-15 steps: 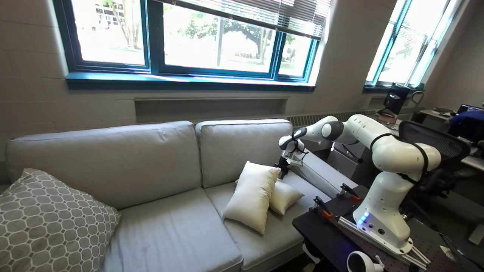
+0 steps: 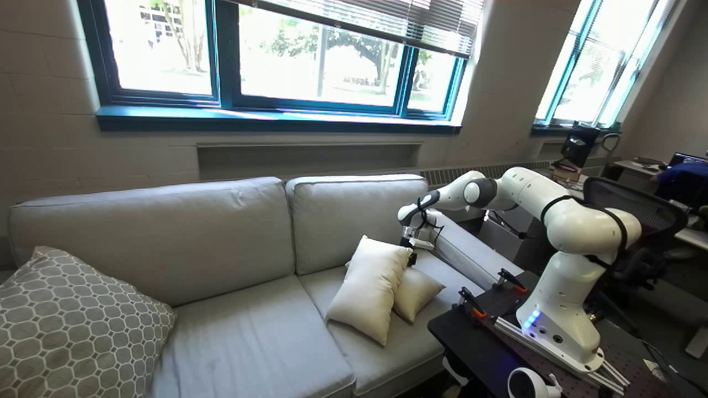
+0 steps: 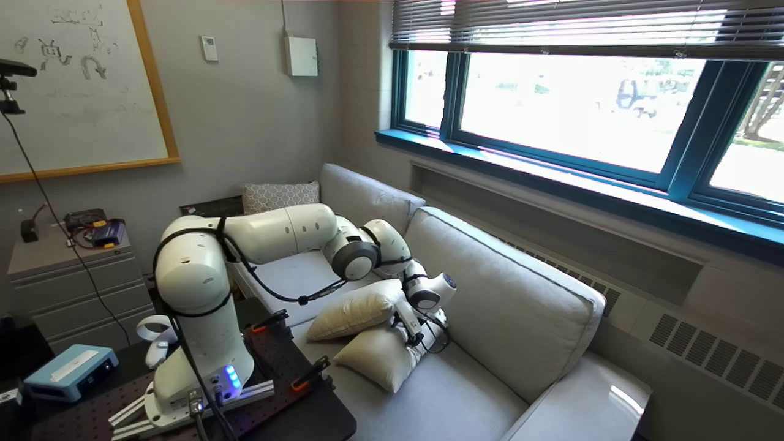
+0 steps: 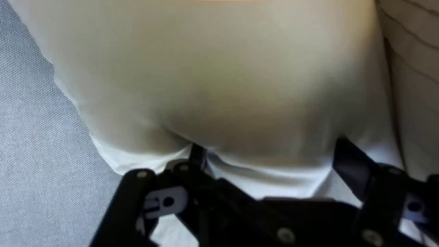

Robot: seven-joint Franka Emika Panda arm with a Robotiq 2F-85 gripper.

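Two cream pillows lie overlapped on the right sofa seat. The upper pillow [image 2: 371, 288] leans over the lower pillow [image 2: 415, 292], whose corner pokes out at the right; in the other exterior view, the upper pillow [image 3: 358, 309] and lower pillow [image 3: 376, 358] both show near my hand. My gripper [image 2: 409, 255] is down at their back edge. In the wrist view my gripper is open, its dark fingers [image 4: 354, 168] spread wide and touching creased cream cloth [image 4: 247, 90]. Which pillow that cloth belongs to, I cannot tell for sure.
The grey sofa's backrest [image 2: 358, 215] rises close behind my gripper, and its armrest [image 2: 468, 249] is to the right. A patterned pillow [image 2: 83, 325] occupies the far left. The left seat cushion [image 2: 249, 338] is largely bare. Clamps [image 2: 472, 302] stand on my black table.
My gripper has moved slightly left in exterior view 1, closer against the pillows. The upper pillow has shifted very little.
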